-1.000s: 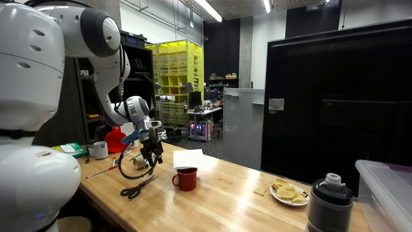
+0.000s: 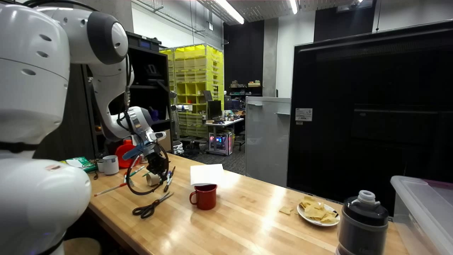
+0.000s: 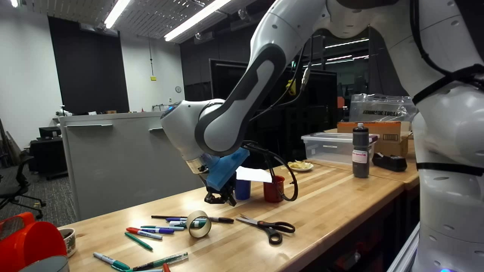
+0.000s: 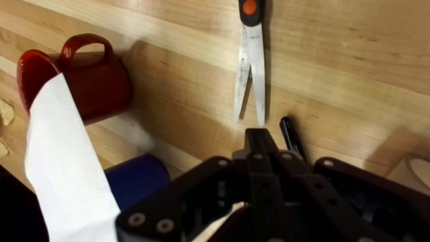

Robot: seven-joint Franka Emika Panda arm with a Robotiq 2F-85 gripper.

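Observation:
My gripper is shut, its black fingers together and nothing showing between them. It hangs above the table near the markers, as the second exterior view shows. In the wrist view the scissors (image 4: 252,60) point their slightly parted blades at the fingertips. A black pen (image 4: 291,135) lies just to the right of the fingers, partly hidden by them. The tape roll (image 3: 198,224) stands on its edge beside several markers (image 3: 149,229). Off to one side are a red mug (image 2: 205,197) and a blue cup (image 3: 242,189), with a white sheet (image 2: 206,174) by their tops.
A plate of chips (image 2: 318,212) and a dark bottle (image 2: 363,225) occupy the table's far end, near a clear plastic bin (image 2: 418,216). At the other end are a red container (image 3: 36,244) and pale cups (image 2: 110,165). Bare tabletop stretches between mug and plate.
In the first exterior view, my arm and gripper have shifted left, away from the red mug and toward the tape roll. The objects on the table appear unmoved.

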